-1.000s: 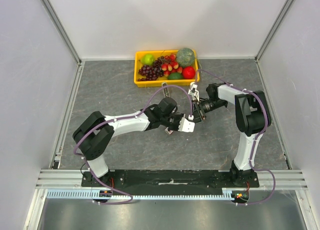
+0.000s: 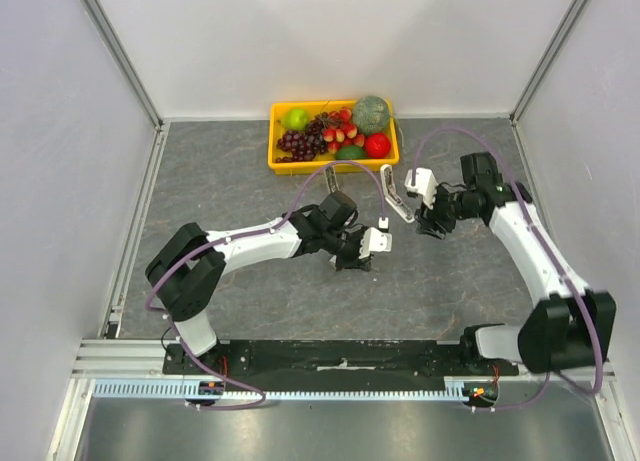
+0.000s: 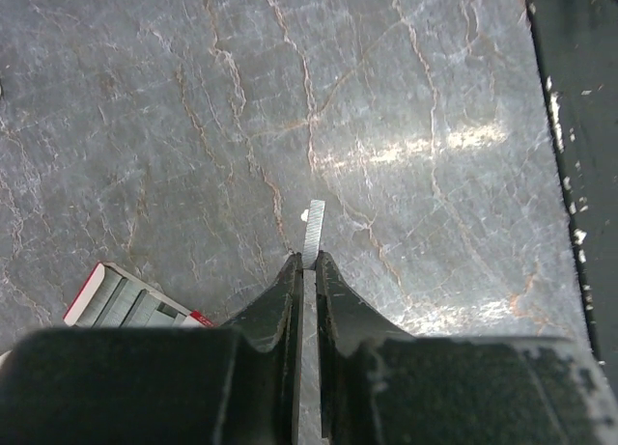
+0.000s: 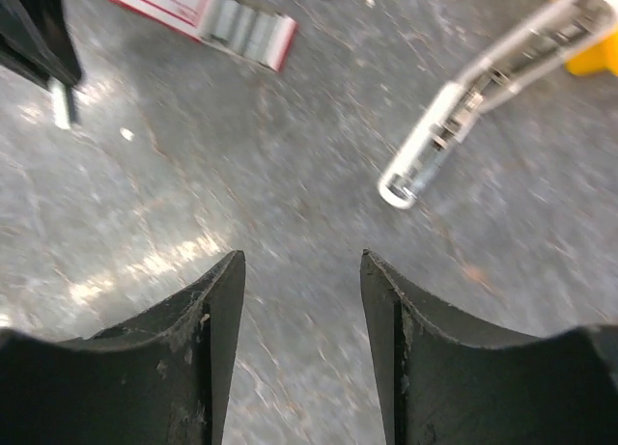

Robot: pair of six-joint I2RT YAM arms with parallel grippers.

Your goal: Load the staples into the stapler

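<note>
My left gripper is shut on a thin silver strip of staples [image 3: 315, 223], held over the grey table. The staple box [image 3: 130, 300] lies left of it in the left wrist view and at the top left of the right wrist view [image 4: 232, 30]. An opened white stapler [image 4: 425, 141] lies on the table in the right wrist view, seen also right of centre in the top view [image 2: 397, 196]. My right gripper stands open, empty, to the right of the stapler.
A yellow tray [image 2: 275, 151] of fruit is at the back. The table's dark front edge [image 2: 300, 351] shows. The left and front-right table areas are clear.
My right gripper has moved right, away from the middle, uncovering the white stapler in the top view. The left arm has shifted only slightly.
</note>
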